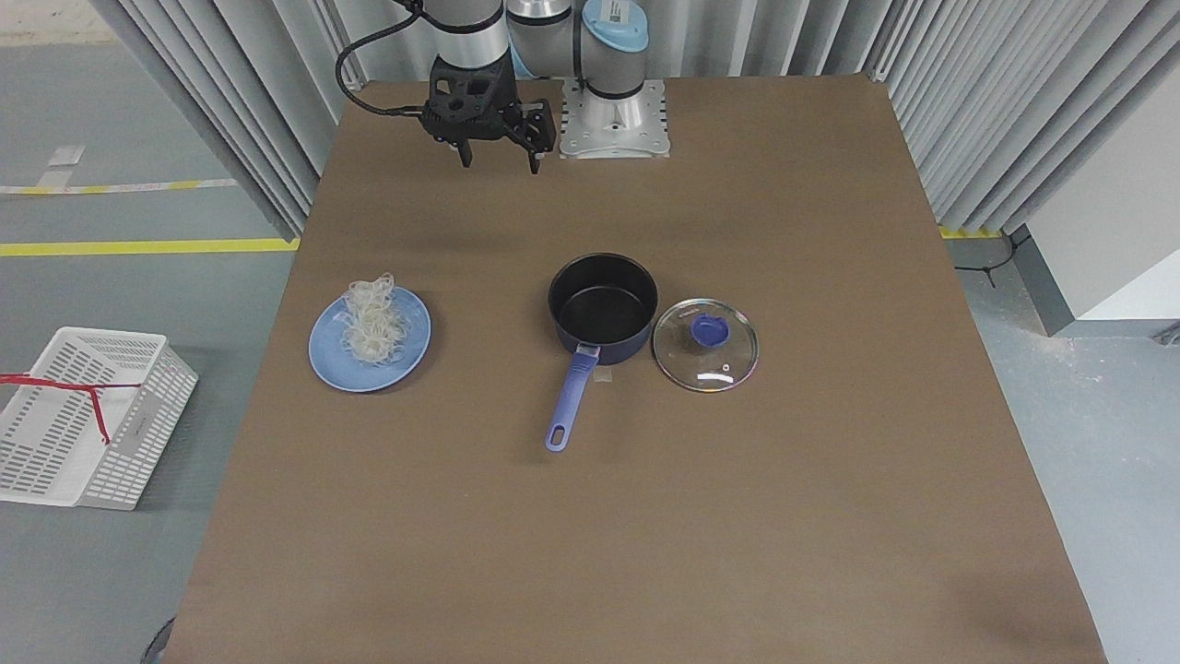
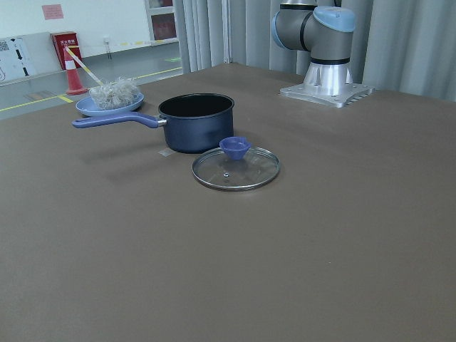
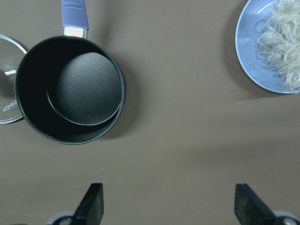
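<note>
An empty dark saucepan (image 1: 603, 299) with a purple handle (image 1: 570, 404) sits mid-table. Its glass lid (image 1: 675, 343) with a blue knob (image 1: 710, 330) lies flat beside it, on the right in the front view. On the other side, a blue plate (image 1: 359, 374) holds white noodles (image 1: 373, 321). My gripper (image 1: 500, 159) hangs at the back of the table, behind the pan and plate in the front view. In the wrist view its fingers (image 3: 93, 206) stand wide apart over bare table, open and holding nothing.
The brown table (image 1: 664, 520) is clear in front and around the group. The arm's base (image 1: 614, 133) stands at the back edge. A white basket (image 1: 133, 443) is on the floor left of the table.
</note>
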